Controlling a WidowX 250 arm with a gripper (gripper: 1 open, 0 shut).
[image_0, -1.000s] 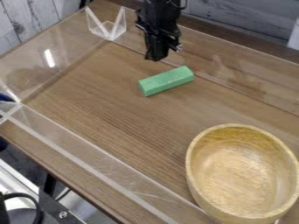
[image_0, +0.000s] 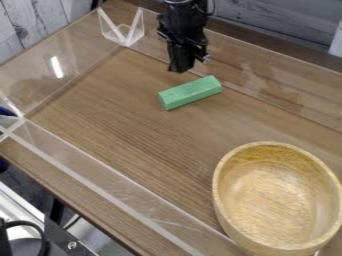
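The black robot gripper (image_0: 179, 62) hangs over the back middle of the wooden table, its fingers pointing down and looking shut, with nothing visible between them. A green rectangular block (image_0: 190, 92) lies just in front of it, set diagonally on the wood, apart from the fingers.
A large tan round bowl (image_0: 274, 200) fills the front right. A clear plastic object (image_0: 122, 28) stands at the back left, near the gripper. The table (image_0: 114, 160) is bare across its middle and front left. Black cables show at the bottom left corner.
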